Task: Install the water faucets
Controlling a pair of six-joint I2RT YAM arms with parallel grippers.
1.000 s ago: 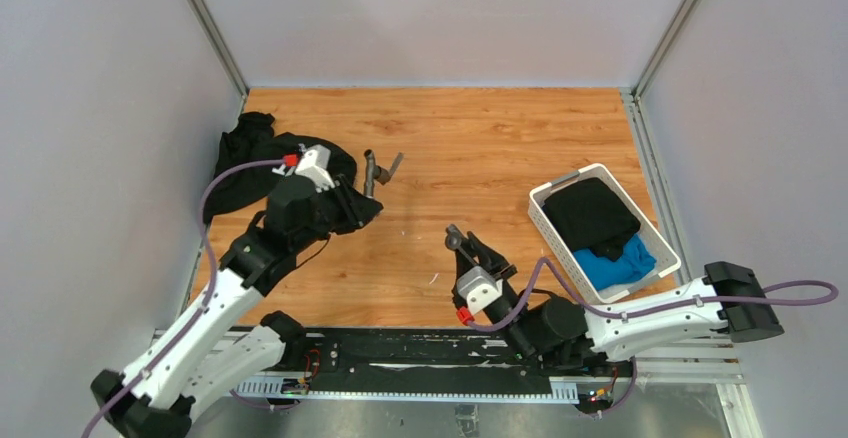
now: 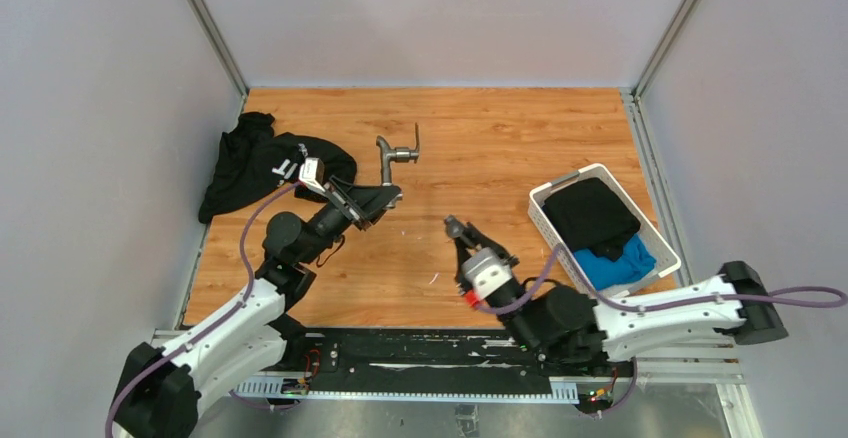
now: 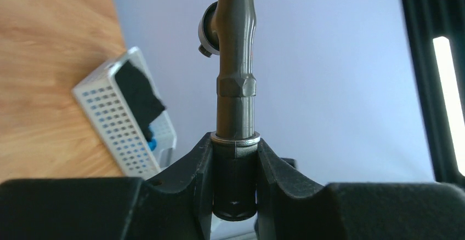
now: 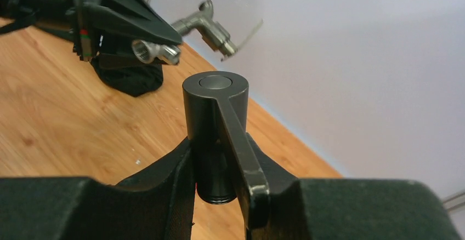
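Observation:
A metal faucet (image 2: 398, 154) with a side lever is held by my left gripper (image 2: 380, 198); in the left wrist view its upright pipe (image 3: 234, 111) stands between the fingers, which are shut on it. In the right wrist view the faucet (image 4: 205, 29) hangs above and behind my right gripper. Between that gripper's fingers is a dark cylindrical fitting with a flat bar (image 4: 238, 152), apparently a handle, its round top facing up. The right gripper (image 2: 468, 243) is near the table's front middle, apart from the faucet.
A white basket (image 2: 548, 223) with black and blue cloths sits at the right. A black cloth (image 2: 240, 168) lies at the back left. The middle and back of the wooden table (image 2: 470, 128) are otherwise clear.
My left gripper has moved right with the faucet, whose lever now points away from me.

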